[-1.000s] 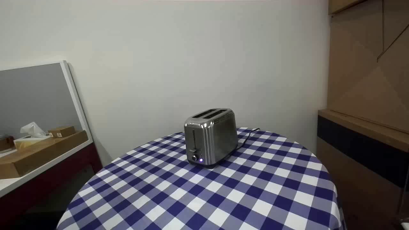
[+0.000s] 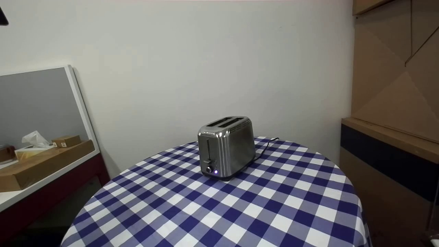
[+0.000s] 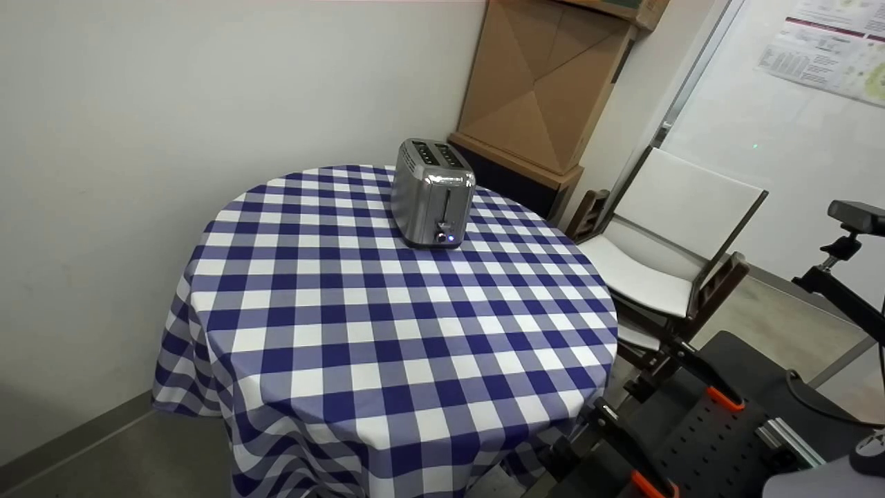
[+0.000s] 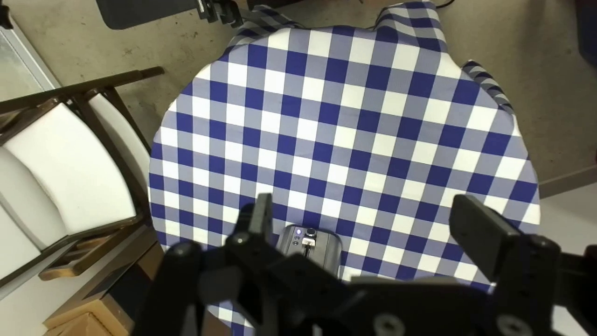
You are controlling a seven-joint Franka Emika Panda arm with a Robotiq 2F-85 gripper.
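A silver two-slot toaster [image 2: 227,148] stands upright on a round table under a blue-and-white checked cloth [image 3: 332,274]. Its lever sits low on the front and a small light glows beside the knob. No bread shows in its slots. In the wrist view, my gripper is open high over the table, its black fingers [image 4: 484,238] wide apart with nothing between them. The toaster's front end [image 4: 313,246] shows lower down there, partly hidden behind the gripper's body.
A black cord [image 2: 269,144] trails behind the toaster. White chairs [image 3: 672,220] and a brown box [image 3: 539,91] stand past the table's right side; bar clamps [image 3: 630,444] sit near its front right. Most of the tabletop is otherwise bare.
A small dark shape has come in at the upper left edge of exterior view 1; what it belongs to is unclear. The toaster and cloth have not moved.
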